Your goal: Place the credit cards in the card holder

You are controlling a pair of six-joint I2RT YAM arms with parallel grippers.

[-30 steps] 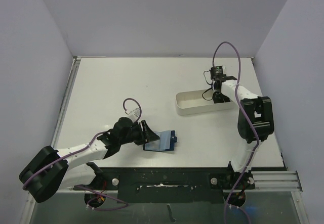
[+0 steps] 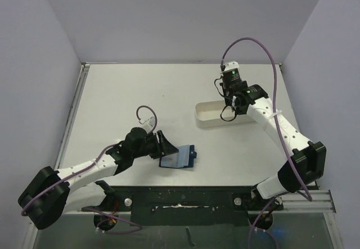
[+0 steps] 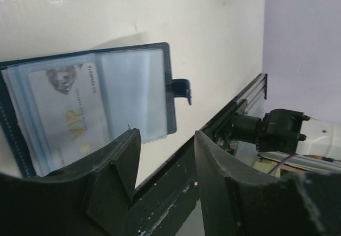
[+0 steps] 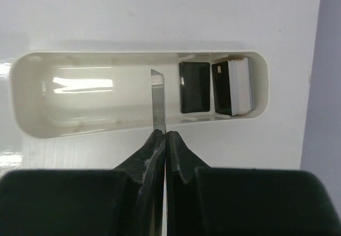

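The card holder, a dark blue wallet (image 3: 172, 108) with clear sleeves, lies spread open on the table near the front. A pale card lettered VIP (image 3: 68, 108) shows in its left-hand sleeve. My left gripper stands open above the wallet's near edge, nothing between its fingers. Over the white tray (image 4: 90, 131), my right gripper is shut on a thin card (image 4: 158, 100), which sticks out from the fingertips nearly edge-on; its face can hardly be seen. More cards (image 4: 242, 87) stand packed at the tray's right end, beside a black piece (image 4: 195, 87).
The tray's long left compartment looks empty. Bare white table (image 2: 138, 86) stretches left of the tray and behind the wallet. The tray's raised walls stand between the right gripper and the wallet's side of the table.
The right arm has lifted from the tray's right end and swung left and up toward the camera, the thin card now in its gripper. The left arm has hardly moved; wallet and tray stay put.
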